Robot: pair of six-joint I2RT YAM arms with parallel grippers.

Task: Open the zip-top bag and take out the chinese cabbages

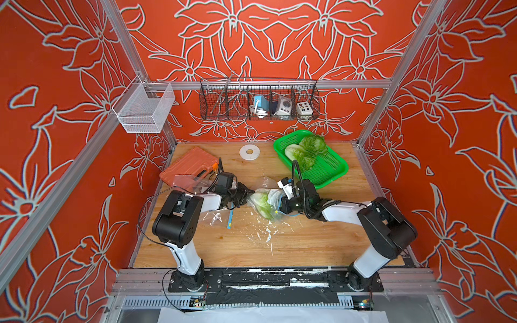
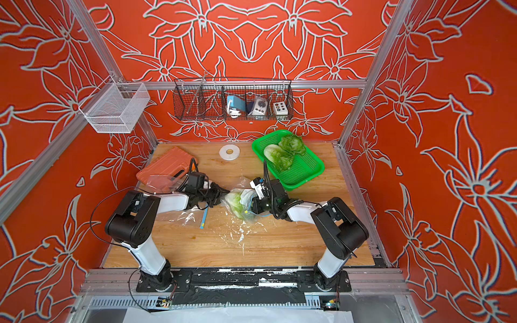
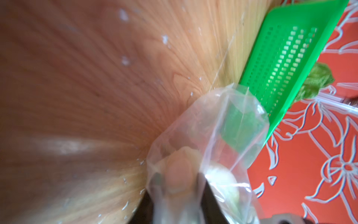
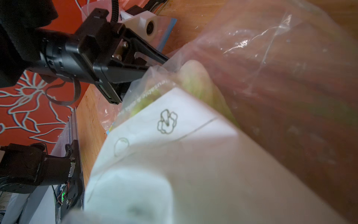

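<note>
A clear plastic bag (image 1: 264,204) with a pale green cabbage (image 2: 235,202) inside lies between my grippers at the table's middle. My left gripper (image 1: 247,193) reaches its left end; in the left wrist view clear plastic covers its blurred fingertips, which stand apart. My right gripper (image 1: 281,200) is at the bag's right end, where a white printed part (image 4: 194,156) fills the right wrist view; its fingers are hidden there, so its state is unclear. Two leafy cabbages (image 1: 304,158) lie in the green basket (image 1: 332,172) at the back right.
An orange case (image 1: 185,164) lies back left, with loose plastic and a blue strip (image 1: 230,218) near the left arm. A white ring (image 1: 249,148) lies at the back. Small white scraps scatter across the front middle, which is otherwise clear.
</note>
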